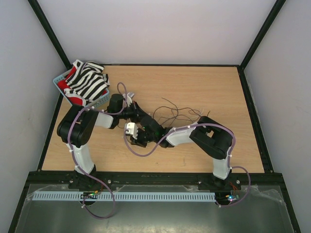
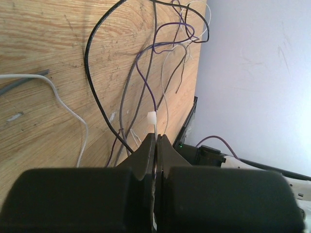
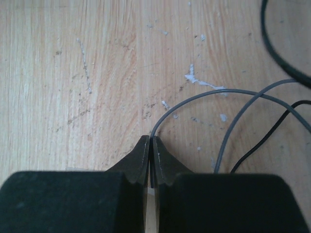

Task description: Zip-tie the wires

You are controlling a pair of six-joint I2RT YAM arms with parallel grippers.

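Note:
Tangled wires (image 1: pixel 177 111) in black, grey, purple and white spread over the wooden table. In the left wrist view my left gripper is shut, with a thin wire end bearing a small white tab (image 2: pixel 151 117) rising from its fingertips; whether it grips this cannot be told for sure. My right gripper is shut on a grey wire (image 3: pixel 204 95) lying in a curve near the tabletop. In the top view both grippers are close together left of the main tangle, partly hiding the wires there.
A light blue basket (image 1: pixel 101 101) with striped and red cloth sits at the back left. The table's back and right areas (image 1: pixel 204 82) are clear. Dark frame rails and pale walls border the table.

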